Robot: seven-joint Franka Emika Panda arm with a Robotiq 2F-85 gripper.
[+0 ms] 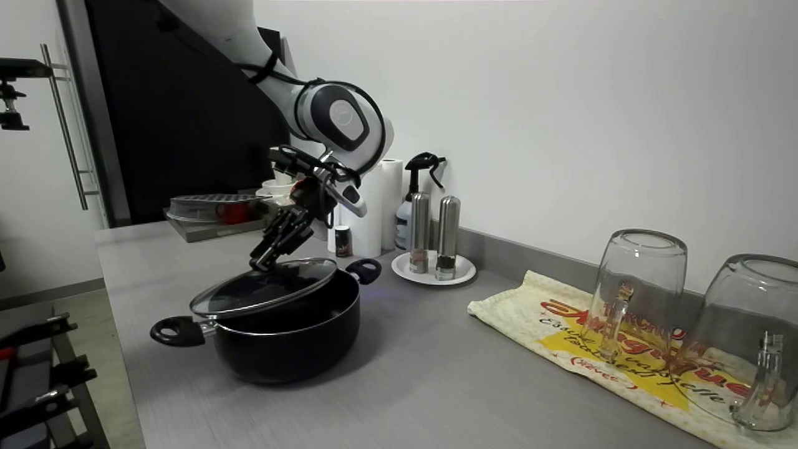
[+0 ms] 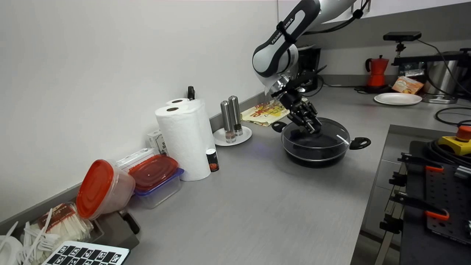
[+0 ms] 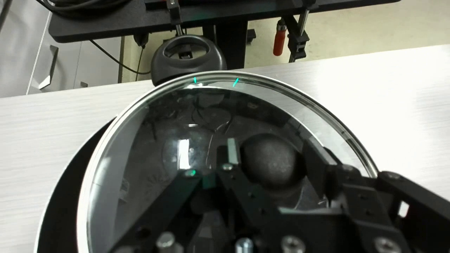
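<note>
A black pot (image 1: 288, 348) with two side handles stands on the grey counter. Its glass lid (image 1: 250, 295) is over the opening, off-centre and tilted; the left edge in exterior view 1 sticks out past the pot rim, and part of the opening shows on the right. My gripper is shut on the lid's round black knob (image 3: 272, 162), a finger on either side. In exterior view 2 the lid (image 2: 329, 132) covers most of the pot (image 2: 309, 158). Its edge does not touch the rim all round.
Behind the pot, a white plate (image 1: 464, 275) holds two grinders (image 1: 447, 239). Two glass mugs (image 1: 636, 299) stand upside down on a cloth (image 1: 516, 314). Paper towel rolls (image 2: 183, 137) stand by the wall. Counter between pot and cloth is clear; its front edge lies near the pot.
</note>
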